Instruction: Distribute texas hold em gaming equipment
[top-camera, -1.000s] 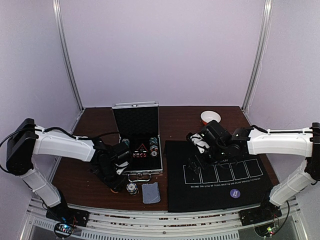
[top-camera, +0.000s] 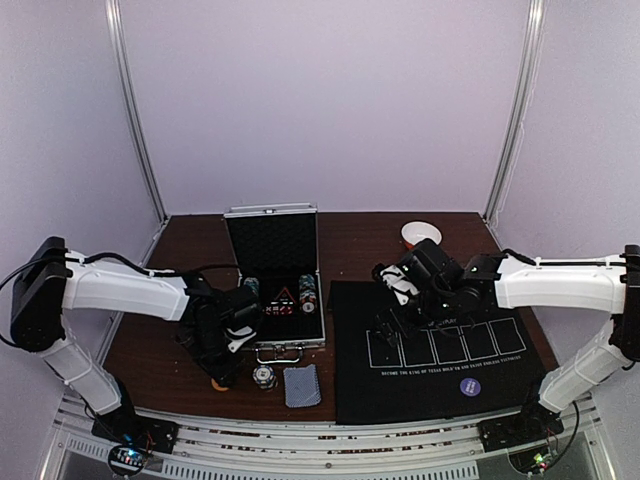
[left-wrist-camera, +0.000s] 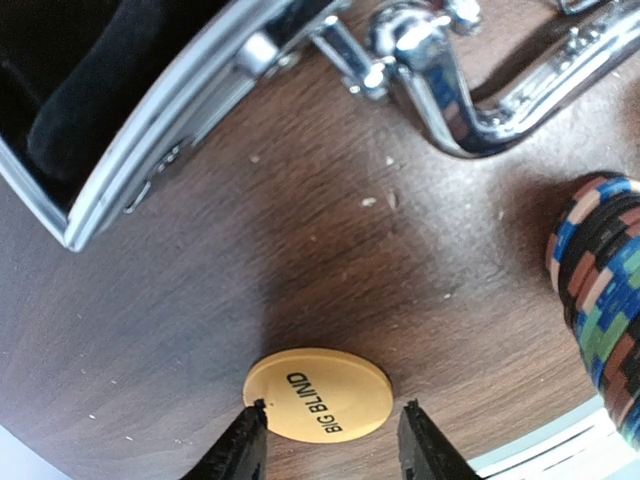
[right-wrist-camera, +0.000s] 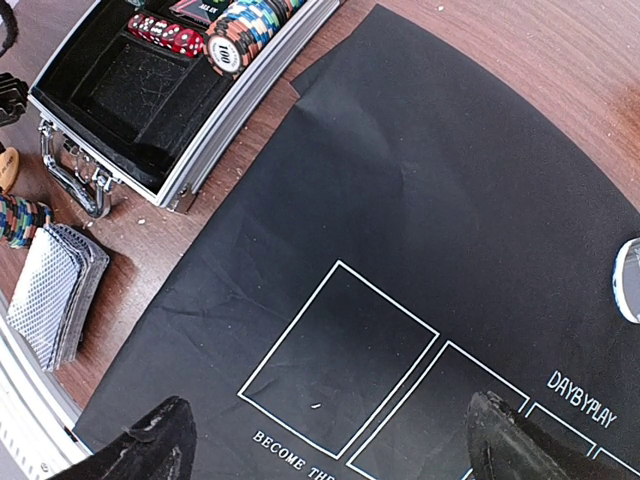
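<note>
An orange BIG BLIND button (left-wrist-camera: 318, 395) lies on the wood, with my part-open left gripper just over it, the button between and ahead of its fingertips. The open chip case (top-camera: 273, 228) holds chip rows and dice (right-wrist-camera: 165, 33). A chip stack (top-camera: 264, 376) and a blue-backed card deck (top-camera: 302, 386) lie before it. A purple button (top-camera: 470, 386) sits on the black mat (right-wrist-camera: 440, 180). My right gripper hangs open above the mat, nothing seen between its fingers.
A white-and-red bowl (top-camera: 421, 231) stands at the back right. Bare wood is free behind the mat and at the far left. The case handle (left-wrist-camera: 450, 120) juts toward the table's front.
My left arm has shifted slightly, showing more of the orange button in the top view. The right arm has not visibly moved.
</note>
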